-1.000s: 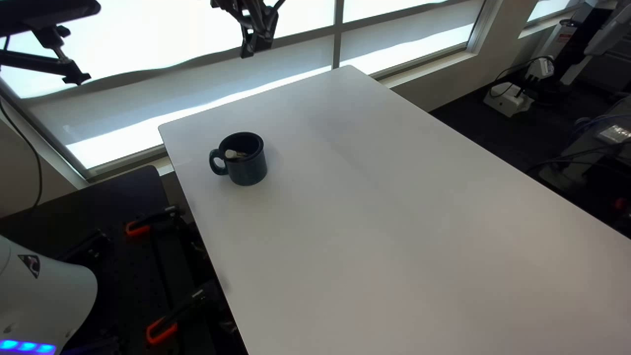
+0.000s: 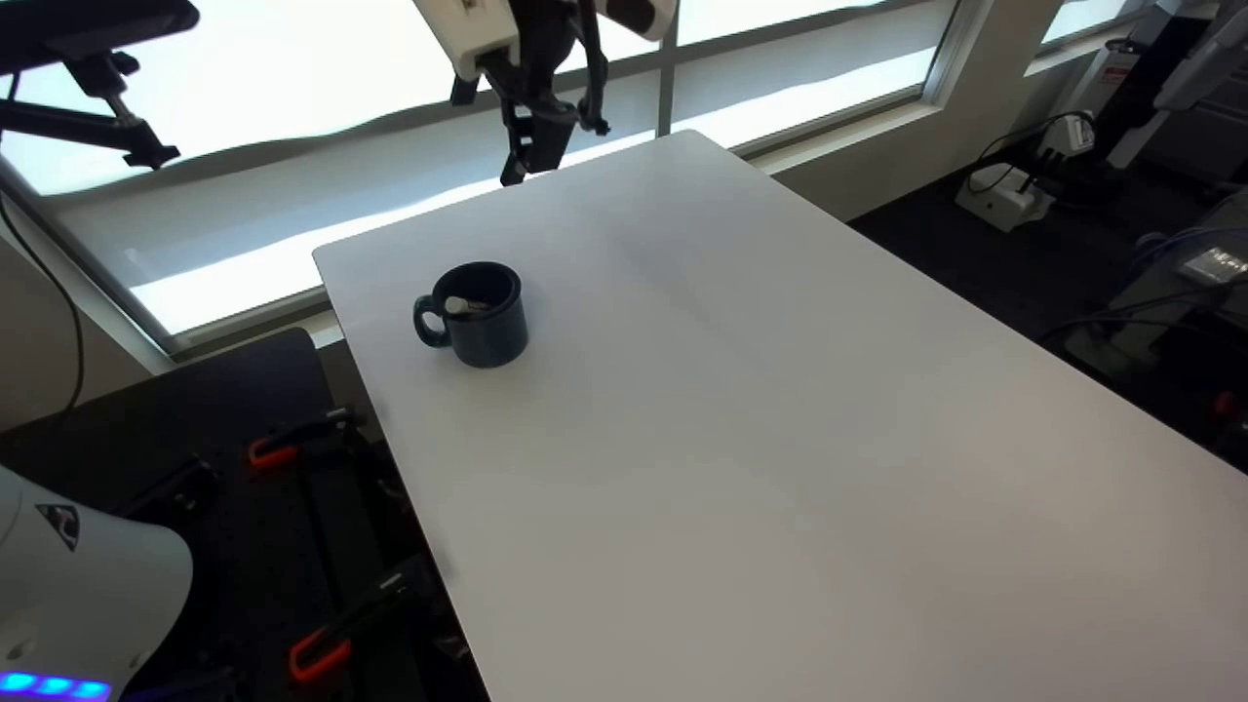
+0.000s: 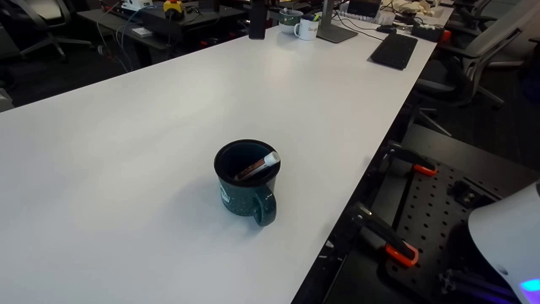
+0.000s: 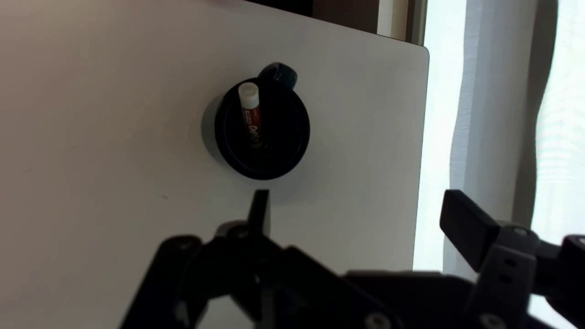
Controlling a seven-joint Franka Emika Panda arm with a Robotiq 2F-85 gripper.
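Observation:
A dark green mug (image 3: 238, 195) stands upright on the white table, its handle toward the near edge. Inside it leans a marker (image 3: 258, 166) with a white end and a reddish-brown label; its lower part is hidden in the mug. In the wrist view the mug (image 4: 285, 148) and marker (image 4: 251, 112) lie beyond the fingertips, a little to the left. My gripper is wide open with nothing between its fingers. In exterior view 1, the gripper (image 2: 524, 170) hangs high at the back of the table, clear of the mug (image 2: 488, 333).
The white table (image 2: 819, 445) is bare around the mug. A window with a pale shade (image 2: 292, 187) runs behind its far edge. Clamps (image 3: 400, 256) sit on the robot's base mount beside the table. White mug (image 3: 307, 29) and keyboard (image 3: 395, 50) stand at the distant end.
The gripper has come lower in exterior view 1 and slightly to the right, with more of the arm in sight. The mug and marker have stayed in place.

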